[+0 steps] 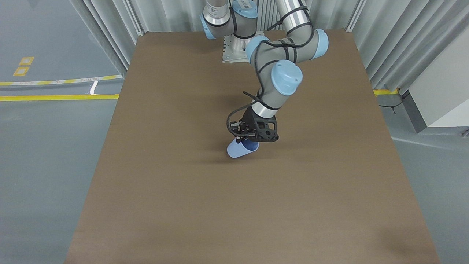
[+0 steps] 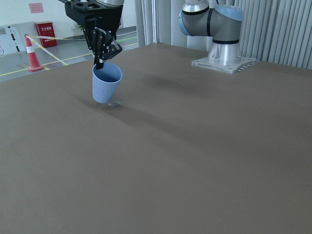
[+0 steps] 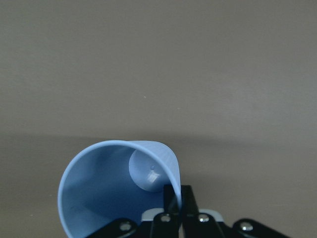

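A light blue plastic cup (image 1: 236,149) hangs under my gripper (image 1: 246,138) in the front view, tipped over with its opening toward the gripper. In the left view the cup (image 2: 104,87) is tilted, its rim at my gripper (image 2: 99,63). In the wrist view my gripper is shut on the cup's rim, one finger inside and one outside; the cup (image 3: 94,193) shows its empty inside. The cup appears to be just above the brown table (image 1: 184,198).
My arm (image 1: 242,17) stands on a metal base at the back edge of the table. The rest of the tabletop is clear except for a small flat grey item just below the cup in the left view. Curtains, a wall and floor surround the table.
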